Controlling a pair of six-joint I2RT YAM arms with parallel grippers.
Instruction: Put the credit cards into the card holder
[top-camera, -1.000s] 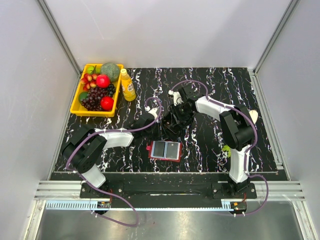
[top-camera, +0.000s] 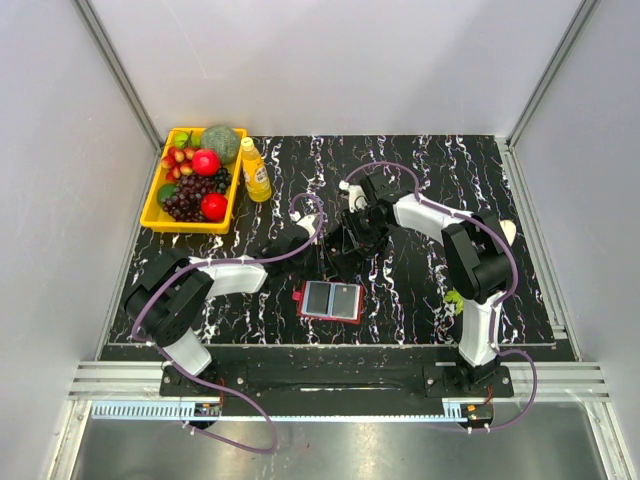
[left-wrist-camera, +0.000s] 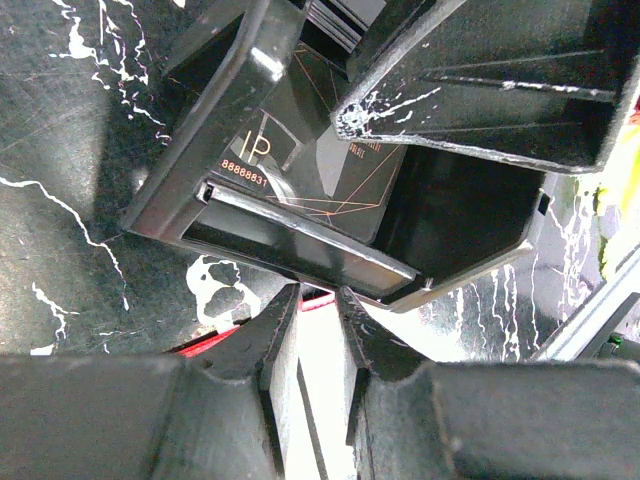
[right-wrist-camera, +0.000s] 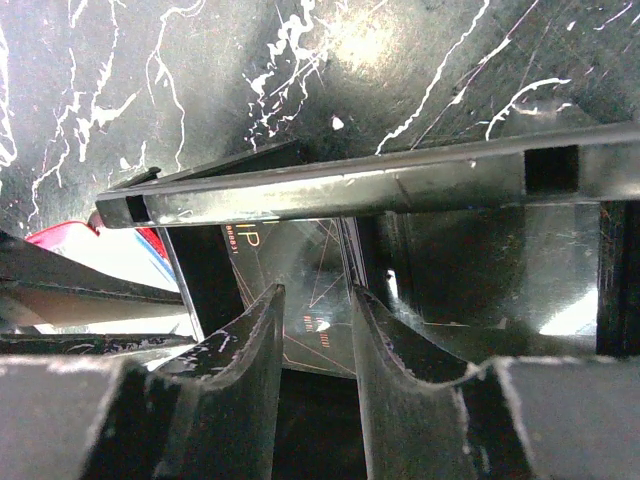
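The black card holder (top-camera: 340, 258) is at mid table between both grippers. A dark card with gold lines and "88888831" sits in one of its sections, also seen as the card (right-wrist-camera: 290, 290) in the right wrist view. My left gripper is at the holder's lower edge, fingertips slightly apart; whether anything is between them is unclear. My right gripper is over the holder beside that card, fingertips apart, part open. The red-edged tray (top-camera: 330, 300) with two grey panels lies just below the holder.
A yellow fruit basket (top-camera: 150, 210) and a yellow bottle (top-camera: 256, 175) stand at the back left. A green item (top-camera: 452, 300) and a white item (top-camera: 508, 230) lie to the right, partly behind the right arm. The back middle of the table is clear.
The right arm has shifted very slightly. The left arm and the tray look unchanged.
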